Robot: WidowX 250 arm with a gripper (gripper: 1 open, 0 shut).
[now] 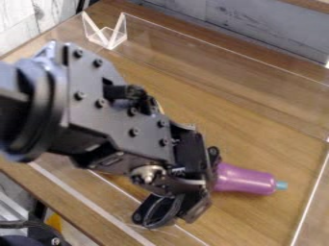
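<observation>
My gripper (pixel 180 192) hangs low over the wooden table at the lower middle, its dark fingers angled down. The arm covers much of the left side of the view. A purple cylinder with a light blue tip (pixel 247 180) lies on its side just right of the gripper, partly hidden behind it. Whether anything sits between the fingers is hidden.
A clear plastic holder (pixel 106 31) stands at the back left of the table. The middle and back of the table are otherwise clear. A grey wall runs along the back.
</observation>
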